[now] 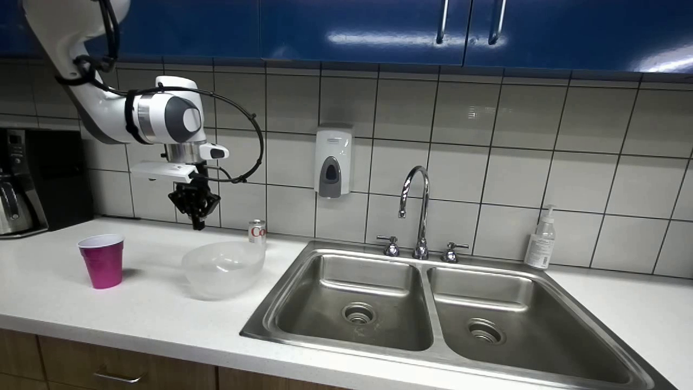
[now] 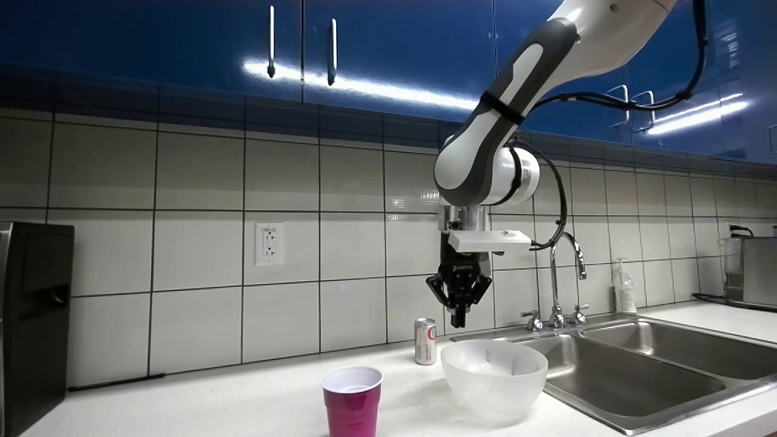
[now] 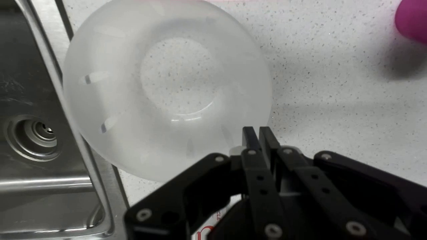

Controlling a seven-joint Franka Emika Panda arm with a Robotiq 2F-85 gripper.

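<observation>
My gripper is high above the counter with its fingers pointing down. Its two black fingers lie almost together, leaving a narrow gap in which I make out no object. Below it in the wrist view, a frosted translucent bowl (image 3: pixel 176 76) stands upright and looks empty. Exterior view 2 puts the gripper (image 2: pixel 458 320) above the counter by the bowl (image 2: pixel 495 386) and a silver soda can (image 2: pixel 425 341), touching neither. Only part of the can (image 3: pixel 206 228) shows under the fingers in the wrist view. A magenta cup (image 1: pixel 104 263) with a white inside stands upright left of the bowl.
A steel double sink (image 1: pixel 432 312) with a tall faucet (image 1: pixel 422 214) lies right of the bowl. A black coffee maker (image 1: pixel 52 175) occupies the far left. Blue cabinets (image 1: pixel 364 32) hang overhead. Counter is clear between cup and bowl.
</observation>
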